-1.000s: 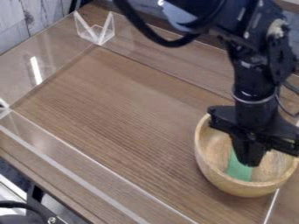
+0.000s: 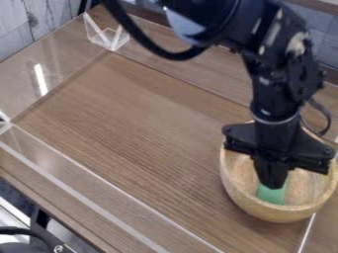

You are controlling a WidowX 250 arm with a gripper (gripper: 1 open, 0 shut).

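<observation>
A round tan wooden bowl (image 2: 297, 207) sits at the lower right of the table, with a green object (image 2: 270, 195) inside it. My black gripper (image 2: 274, 176) reaches down into the bowl from above, its tip over the green object and hiding part of it. The fingertips are small and dark in this view, so whether anything is between them is hard to see; the gripper looks shut.
The wooden table (image 2: 126, 128) is mostly clear in the middle and left. A clear plastic holder (image 2: 109, 35) stands at the back left. The table's edge runs along the lower left, with dark cables beside it.
The arm has shifted left over the last second, and its tip now sits over the green object.
</observation>
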